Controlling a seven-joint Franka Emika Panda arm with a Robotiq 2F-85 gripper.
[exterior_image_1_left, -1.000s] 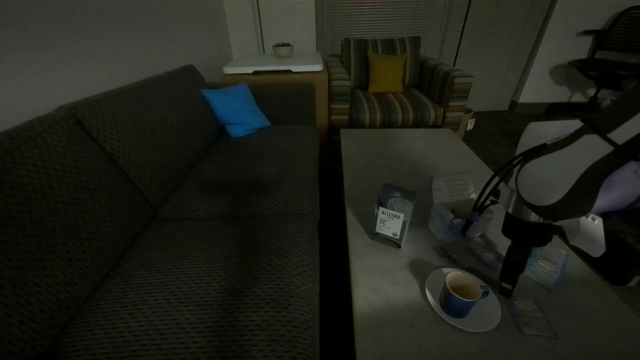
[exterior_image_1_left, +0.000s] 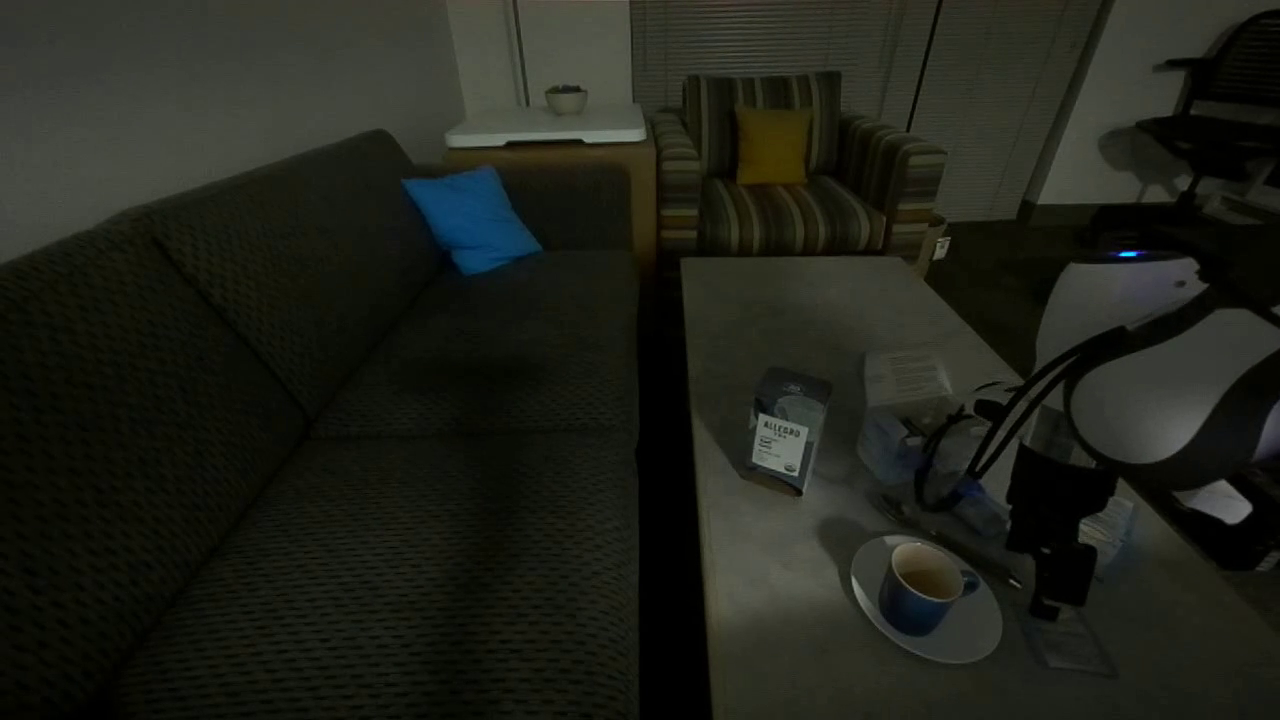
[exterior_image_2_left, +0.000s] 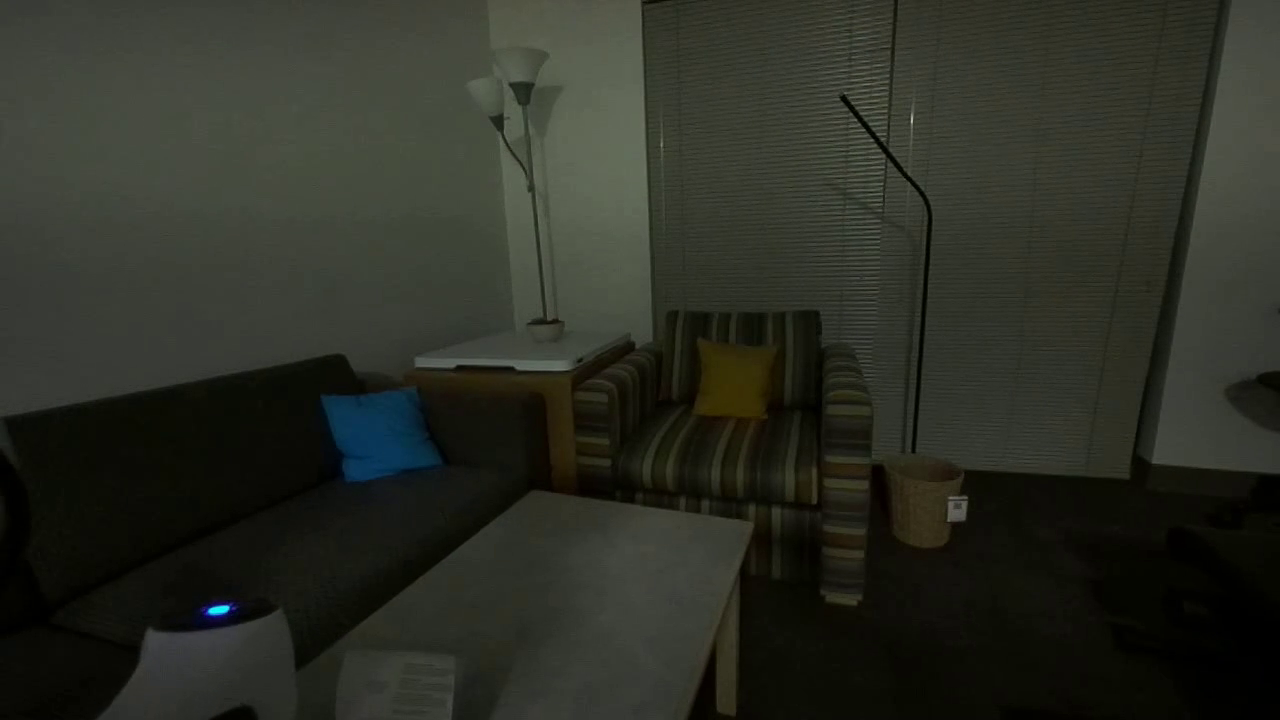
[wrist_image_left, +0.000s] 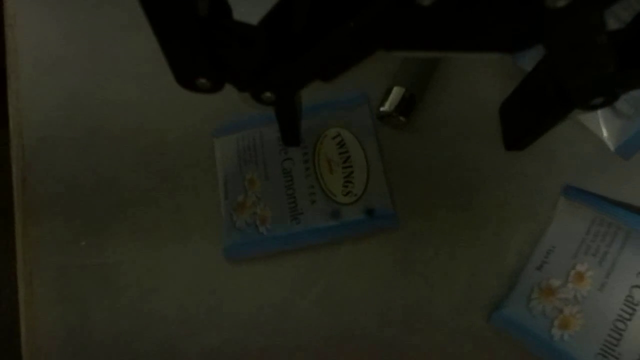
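In the wrist view my gripper is open, its two fingers wide apart with nothing held between them. One fingertip (wrist_image_left: 291, 133) overlaps the top part of a light-blue Twinings camomile tea packet (wrist_image_left: 264, 201) lying flat; whether it touches cannot be told. A second packet (wrist_image_left: 570, 276) lies to the lower right. From exterior view 1, the gripper (exterior_image_1_left: 1056, 596) hangs low beside a blue cup (exterior_image_1_left: 915, 608) on a white saucer (exterior_image_1_left: 882, 618), with the first packet (exterior_image_1_left: 1070, 652) just below it. Exterior view 2 does not show the gripper.
A utensil's metal end (wrist_image_left: 394, 106) shows between the fingers. Behind the cup stand an Allegro bag (exterior_image_1_left: 786, 438) and an opened box (exterior_image_1_left: 888, 450) near the arm's cables. Everything is dimly lit.
In exterior view 1 my gripper has shifted right and slightly lower, away from the cup and utensil to the packet's far edge. The arm's wrist has turned. Cup, saucer and bag are unmoved.
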